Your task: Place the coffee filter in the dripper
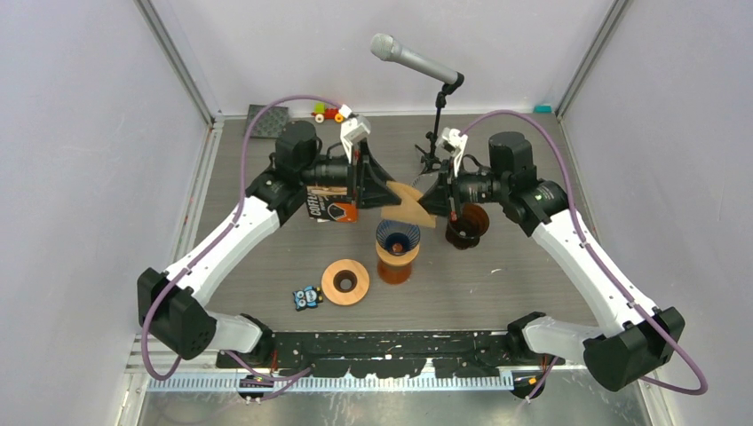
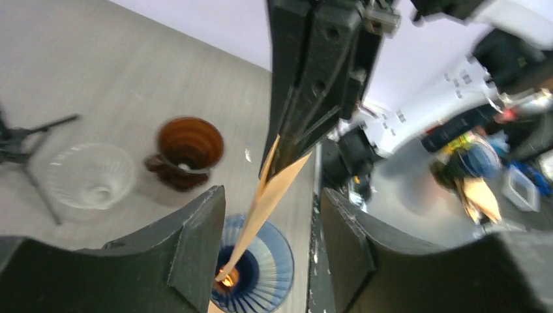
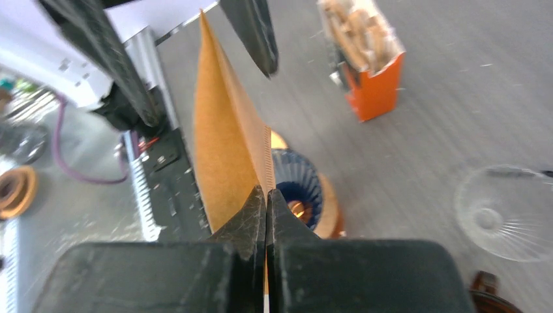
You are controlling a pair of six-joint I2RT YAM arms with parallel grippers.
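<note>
The tan paper coffee filter is held up between the two arms, above and behind the dripper. My right gripper is shut on its lower edge in the right wrist view. My left gripper has its fingers parted around the filter's other end, with clear gaps beside the paper. The blue ribbed dripper sits in a wooden collar on an amber base, empty as far as its visible inside shows. In the left wrist view the filter looks narrow, seen nearly edge-on.
A brown dripper stands right of the blue one. A clear dripper stands behind it. The coffee filter box is at left, under the left arm. A wooden ring and an owl figure lie front left.
</note>
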